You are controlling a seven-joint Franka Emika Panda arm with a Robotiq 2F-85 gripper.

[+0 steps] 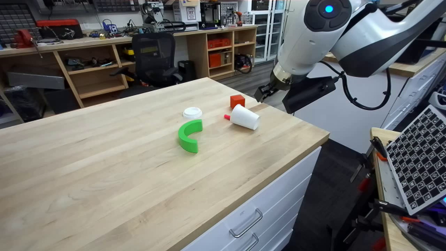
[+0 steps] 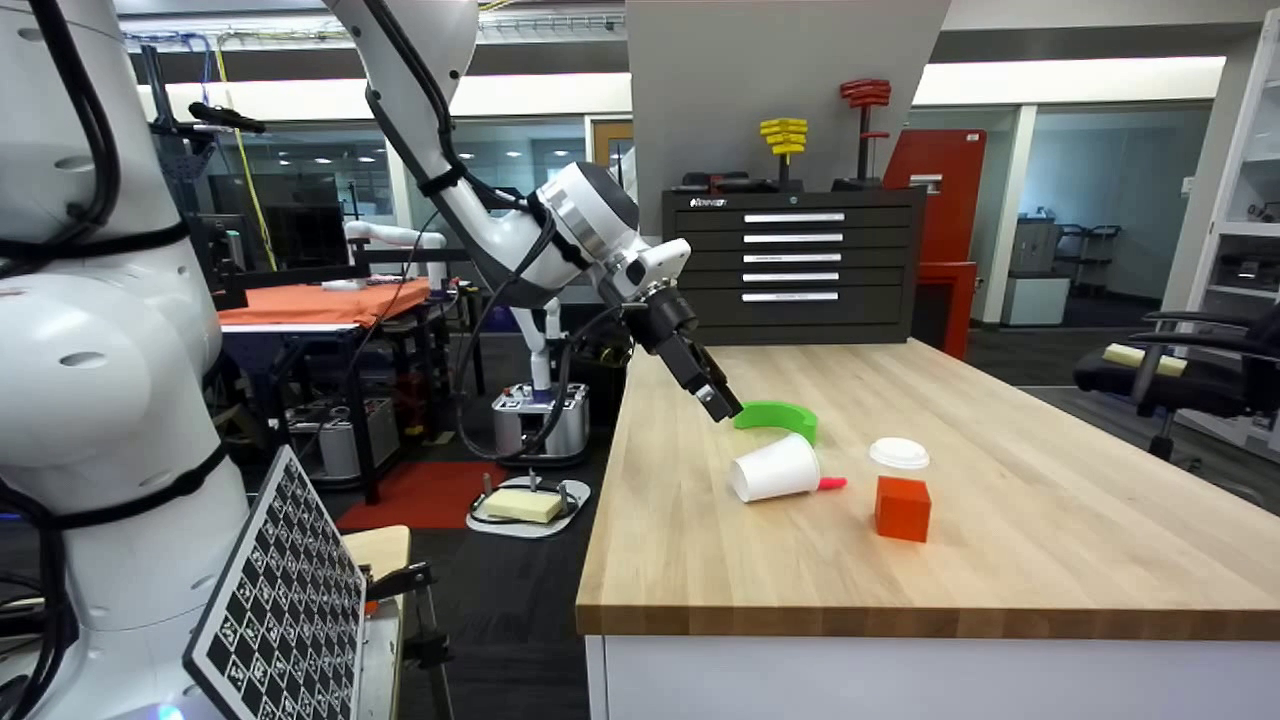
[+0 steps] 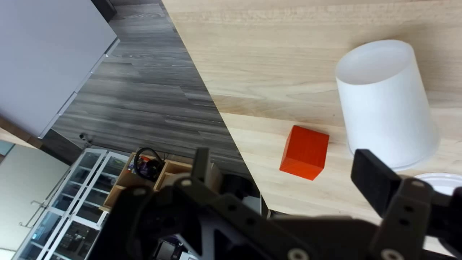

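Note:
A white cup point(image 1: 245, 117) lies on its side on the table, its base towards the robot's side. From its far end pokes a red stick point(image 2: 831, 484), mostly hidden; the wrist view does not show it. Close by sits a red cube point(image 3: 305, 152). Above the table, apart from cup and cube, is my gripper point(image 2: 720, 406). In the wrist view its dark fingers point(image 3: 375, 182) stand wide apart, open, with nothing held; the cube appears between them, below.
A white lid point(image 1: 192, 112) and a green arc-shaped block point(image 1: 190, 136) rest farther in on the wooden table point(image 1: 104, 167). Its near left part in exterior view 1 is bare. The table edge runs close to the gripper.

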